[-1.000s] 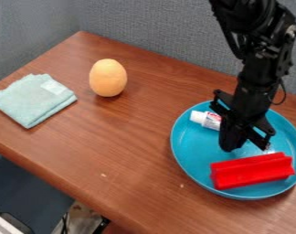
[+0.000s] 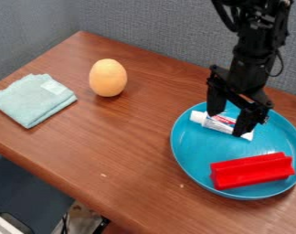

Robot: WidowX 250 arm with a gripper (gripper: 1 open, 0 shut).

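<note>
My black gripper (image 2: pixel 236 114) hangs over the blue plate (image 2: pixel 194 151) at the right, its fingers lowered around a white tube (image 2: pixel 201 117) lying on the plate. Whether the fingers are open or closed on the tube cannot be told. A red block-like object (image 2: pixel 250 171) lies on the front part of the plate.
An orange egg-shaped object (image 2: pixel 108 78) stands on the wooden table (image 2: pixel 114 155) at the back left. A folded pale green cloth (image 2: pixel 35 100) lies near the left edge. The middle of the table is clear. Grey partitions border the back and left.
My gripper has moved up and back, away from the red object, and now sits over the white tube. The other objects have stayed put.
</note>
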